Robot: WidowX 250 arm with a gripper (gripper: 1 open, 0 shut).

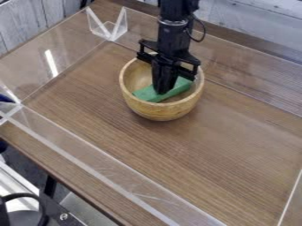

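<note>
A round wooden bowl [161,108] sits on the wooden table, with a green object [174,89] lying inside it. My black gripper [161,78] hangs down from the top into the bowl, just over the green object. The gripper looks shut, and I cannot make out anything held between its fingers; its tips partly cover the green object.
A clear angular holder [108,23] stands at the upper left. The table [200,177] is bare to the front and right. Dark cables and a dark edge are at the lower left.
</note>
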